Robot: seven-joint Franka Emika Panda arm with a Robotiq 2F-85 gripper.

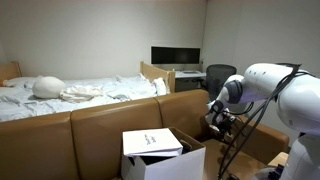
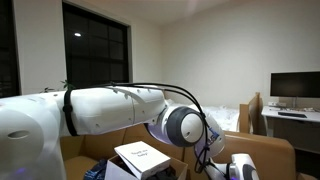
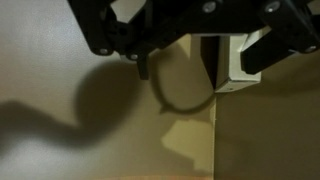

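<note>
In the wrist view my gripper has its dark fingers spread wide, and nothing is clearly clamped between them. A pale, box-like block (image 3: 236, 68) shows close to the right finger; whether they touch is unclear. A dark curved band (image 3: 180, 107) runs across the surface below the fingers, and I cannot tell if it is an object or a shadow. In exterior view 1 the gripper (image 1: 220, 122) hangs low before the right end of the brown sofa (image 1: 100, 145). Its fingertips are too small to make out there.
An open white box (image 1: 163, 166) stands in front of the sofa, with a white book or lid (image 1: 152, 142) across its top. A black cable (image 1: 247, 130) hangs from the arm. Behind the sofa are a bed (image 1: 90, 92) and a monitor (image 1: 176, 55).
</note>
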